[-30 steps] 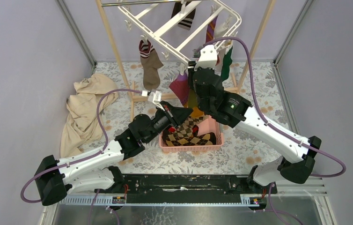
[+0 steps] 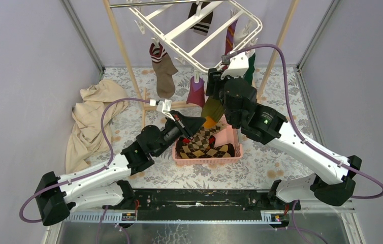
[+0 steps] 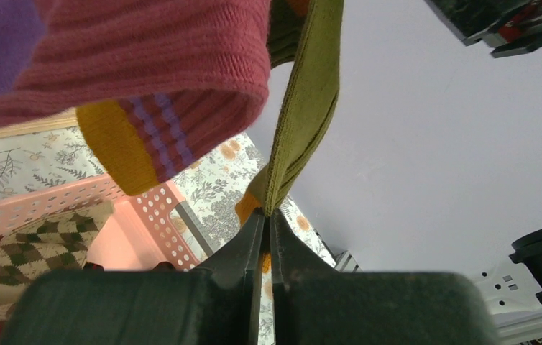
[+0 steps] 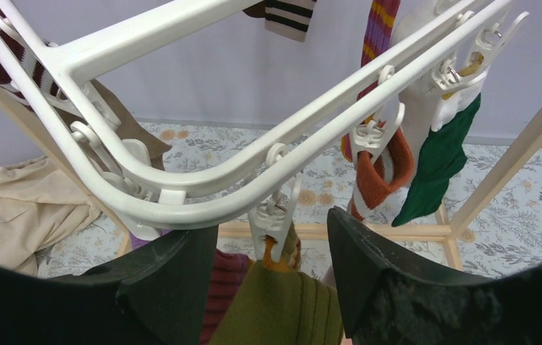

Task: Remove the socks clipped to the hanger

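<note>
An olive sock with an orange toe (image 2: 213,111) is stretched downward from a white clip (image 4: 272,218) at the near corner of the hanger (image 2: 205,65). Its top still sits at the clip's jaws in the right wrist view. Low on the sock, my left gripper is shut on a fold of fabric. My right gripper has its fingers apart, one either side of the clip, not pinching anything. Beside the olive sock hangs a maroon and purple sock (image 2: 196,93). Other clipped socks include a brown one (image 2: 164,76) and a green one (image 4: 441,165).
Below the hanger stands a pink basket (image 2: 207,160) with argyle socks inside. A beige cloth (image 2: 92,122) lies on the floor at left. Wooden stand legs (image 2: 285,38) flank the hanger. Floor in front of the basket is clear.
My right gripper has shifted to the right and slightly down. My left gripper has drawn a little left, and more of the olive sock now shows. The maroon sock has swung.
</note>
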